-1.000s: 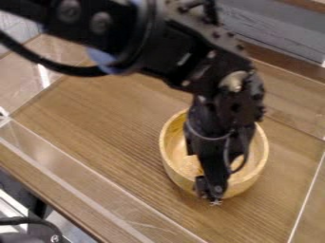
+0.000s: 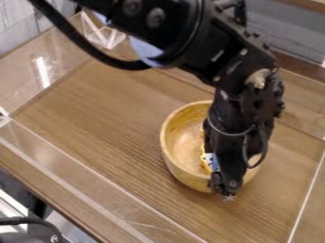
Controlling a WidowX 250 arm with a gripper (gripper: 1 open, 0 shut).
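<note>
A yellow bowl (image 2: 181, 142) sits on the wooden table, right of the middle of the view. My black gripper (image 2: 223, 178) reaches down into the bowl over its front right part, its tips low near the front rim; the dark fingers overlap a small yellow and white item (image 2: 207, 162) inside the bowl. The arm hides much of the bowl's right side and whatever lies beneath the tips.
The wooden table (image 2: 95, 119) has free room left of the bowl and a little at the lower right. Clear raised edges run along the left and front. A pale blue object (image 2: 146, 43) is behind the arm at the back.
The arm has shifted to the right over the bowl, and more of the small item inside shows left of the gripper. The bowl looks to be in about the same place.
</note>
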